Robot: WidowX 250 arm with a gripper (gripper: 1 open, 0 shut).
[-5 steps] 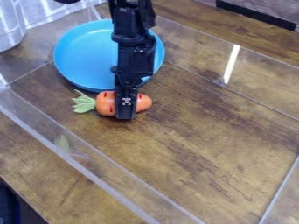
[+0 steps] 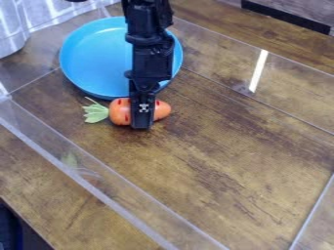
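Observation:
An orange toy carrot (image 2: 120,112) with pale green leaves lies on the wooden table, just in front of the blue plate (image 2: 92,54). My black gripper (image 2: 141,111) reaches down from the top of the view over the plate and is shut on the carrot's body, covering its middle.
Open wooden table (image 2: 222,176) fills the right and front of the view. Clear strips run across the left and right sides, and a translucent crumpled item sits at the top left corner.

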